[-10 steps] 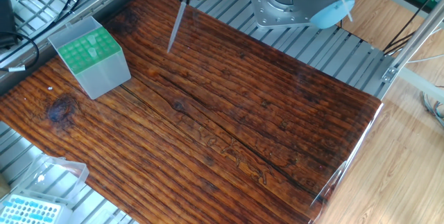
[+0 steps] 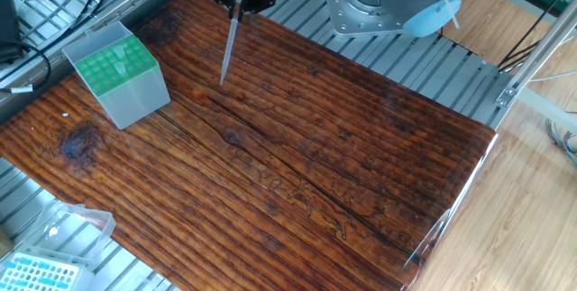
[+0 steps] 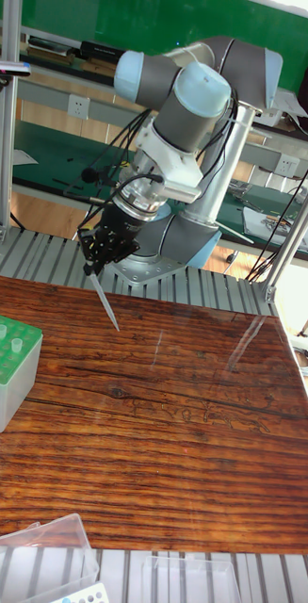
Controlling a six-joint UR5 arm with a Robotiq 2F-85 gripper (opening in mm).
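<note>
A long, pale, translucent pipette tip [image 2: 231, 50] slants down from my gripper [image 2: 238, 4], which is shut on its upper end. The exterior view 3 shows the same tip [image 3: 105, 303] hanging below the black gripper [image 3: 90, 268], its narrow end pointing down and to the right. Whether that end touches the wooden board [image 2: 297, 147] or hovers above it, I cannot tell. To the left of the gripper in both views stands a frosted box [image 2: 137, 102] with a green perforated top [image 2: 106, 68]. Two pale tips stick up from that top; its other holes look empty.
Off the board's near-left corner lie a clear lid [image 2: 88, 228] and a white rack with blue spots [image 2: 41, 275]. The arm's base [image 2: 370, 7] stands behind the board on slatted metal. The board's middle and right are clear.
Over the last second my gripper and the pipette tip have shifted slightly down the picture in exterior view 2, with a small sideways sway. The box has not moved.
</note>
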